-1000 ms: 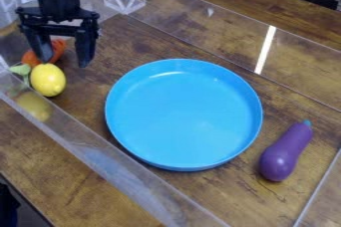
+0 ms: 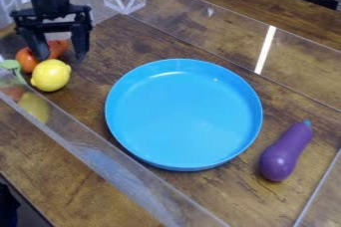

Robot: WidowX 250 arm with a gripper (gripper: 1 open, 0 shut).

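Observation:
My black gripper hangs at the upper left, open, its fingers over an orange-red object and just behind a yellow object, perhaps a lemon. The red object is partly hidden by the gripper and the yellow one. A small pale green piece lies at the left edge. A blue plate sits in the middle, and a purple eggplant toy lies at the right.
Clear low walls border the wooden table area on several sides. Bare wood lies behind the plate and to its right, around the eggplant.
The gripper has shifted slightly left and moved up a little. The yellow object has turned slightly, and the red object and green piece have shifted a little at the left.

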